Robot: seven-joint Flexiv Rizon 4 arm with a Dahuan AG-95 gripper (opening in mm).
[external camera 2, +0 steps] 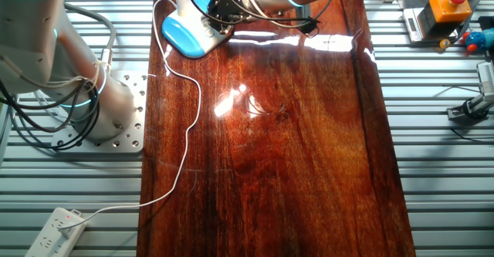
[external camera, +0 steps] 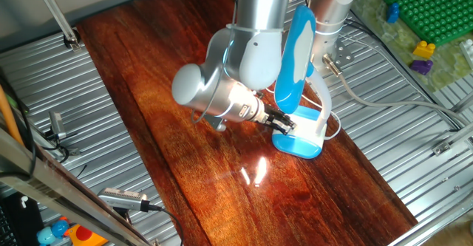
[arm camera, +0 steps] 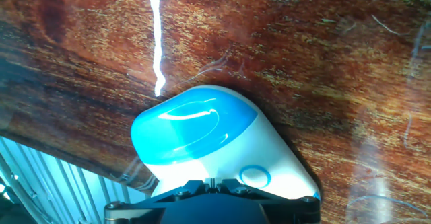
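A blue and white desk lamp stands on the wooden table, its base point(external camera: 297, 146) flat and its long head point(external camera: 295, 61) raised above. My gripper point(external camera: 292, 127) is at the white part of that base, beneath the lamp head. In the wrist view the gripper is shut, its fingertips together and nothing visible between them. The blue-ringed round button point(arm camera: 255, 177) lies just right of the tips. From the second exterior view, the gripper's dark fingers point(external camera 2: 219, 16) appear right at the lamp base point(external camera 2: 184, 38); whether they touch it I cannot tell.
A white cable point(external camera 2: 187, 133) runs from the lamp over the table to a power strip point(external camera 2: 55, 234). The wooden tabletop point(external camera 2: 293, 164) is otherwise clear. Toy blocks and a green plate point(external camera: 436, 9) lie off the table, beyond the arm's base.
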